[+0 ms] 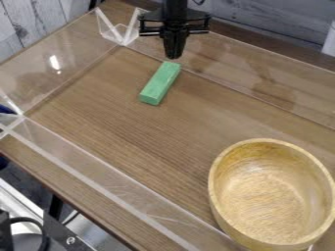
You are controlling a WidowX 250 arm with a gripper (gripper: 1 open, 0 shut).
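A green rectangular bar (161, 82) lies flat on the wooden table, slightly left of the centre of the view. The black gripper (174, 49) is above and behind it, at the top middle, shut, with nothing visible between its fingers. It appears apart from the bar.
A large empty pale-yellow bowl (268, 191) fills the front right. Clear plastic borders run along the left side of the table (131, 137), and black cables lie at the bottom left. The middle and right of the table are clear except for the green bar and the bowl.
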